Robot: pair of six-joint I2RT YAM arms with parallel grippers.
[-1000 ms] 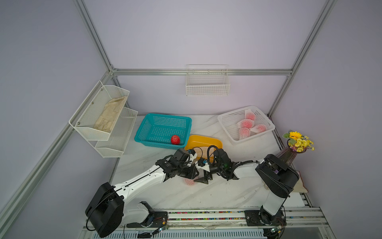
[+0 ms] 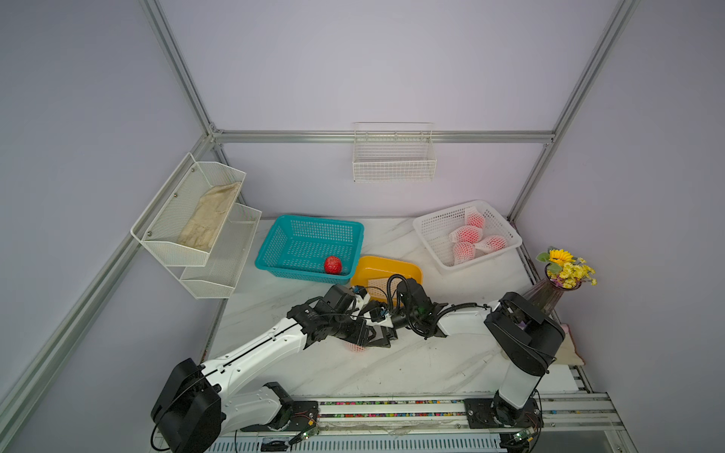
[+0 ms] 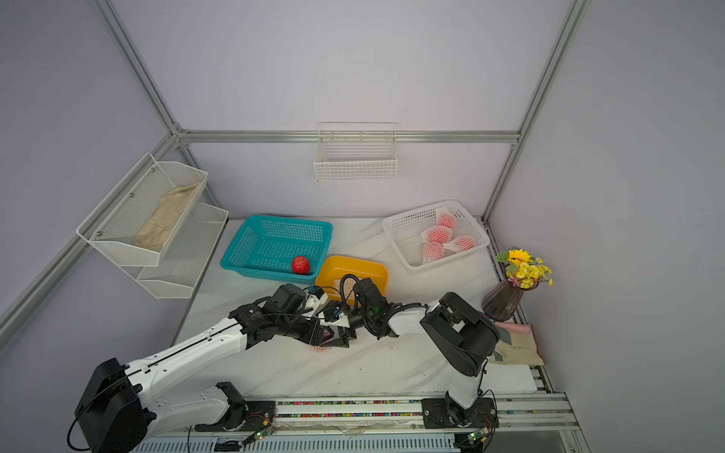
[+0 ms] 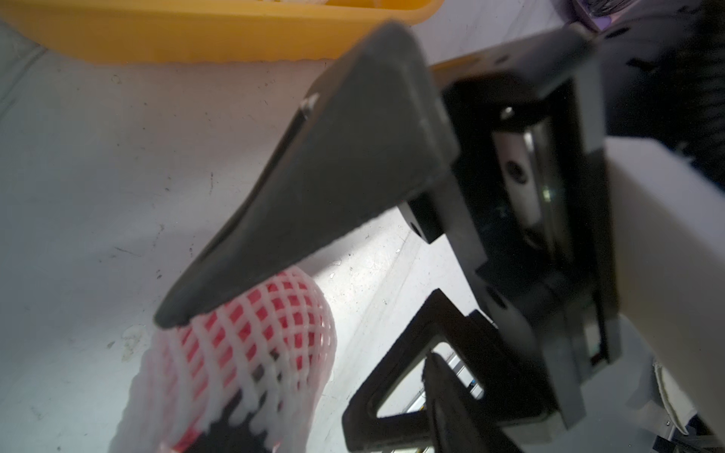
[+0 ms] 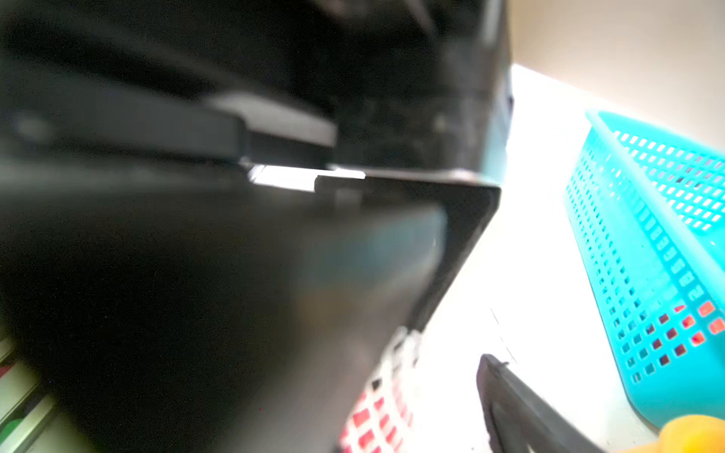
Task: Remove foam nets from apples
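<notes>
On the table lies an apple in a white foam net [image 4: 249, 324], low in the left wrist view and mostly hidden by the arms in the top views. My right gripper is open, its long grey finger [image 4: 324, 173] reaching over the apple. My left gripper stands part open from the bottom edge; dark material shows through and under the net strands, perhaps one of its fingertips. Whether it pinches the net I cannot tell. In the right wrist view, large dark gripper parts block the left half, with netted apple [image 5: 381, 404] showing below.
A teal basket [image 2: 272, 264] holds one bare red apple [image 2: 332, 265]. Beside it, a yellow tray [image 2: 408, 269] contains pale netting. Several netted apples lie in the white basket [image 2: 430, 234]. A flower vase [image 3: 502, 300] stands right. The table's front is clear.
My left gripper has moved slightly left and toward the front over the netted apple, now covering more of it. The right gripper has shifted only a little. The baskets are unchanged.
</notes>
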